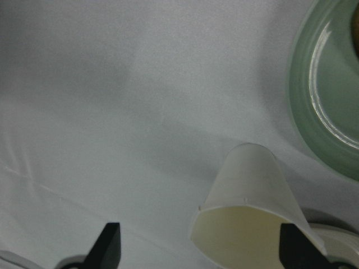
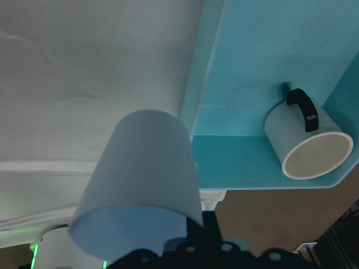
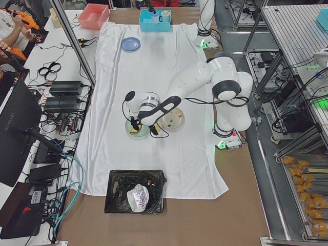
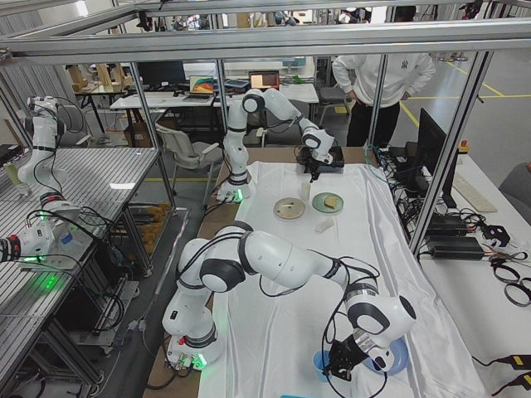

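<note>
My left gripper hangs open over the white cloth, above a white cup (image 1: 241,179) standing upright. A green plate (image 1: 314,129) with food on it lies beside the cup. In the right wrist view my right gripper is shut on a light blue cup (image 2: 132,168), held at the edge of a blue bin (image 2: 235,159). A white mug (image 2: 303,140) with a black handle lies inside that bin.
A beige plate (image 3: 175,119) sits beside the green one, and a blue plate (image 3: 130,44) is farther back. A black lined tray (image 3: 120,195) is at the front. The middle cloth is largely clear.
</note>
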